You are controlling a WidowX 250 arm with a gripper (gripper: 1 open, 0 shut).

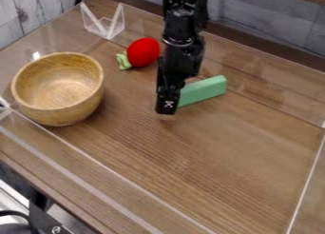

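My gripper [170, 100] reaches down from the top centre over a light green block [203, 89], which lies on the wooden table at an angle, its near-left end beside or behind the fingers. The dark fingers hide part of the block, and I cannot tell whether they are shut on it.
A red round object [143, 49] with a green part lies left of the arm. A wooden bowl [29, 86] sits at the left, a clear plastic item [105, 21] at the back left. The front and right of the table [222, 171] are clear.
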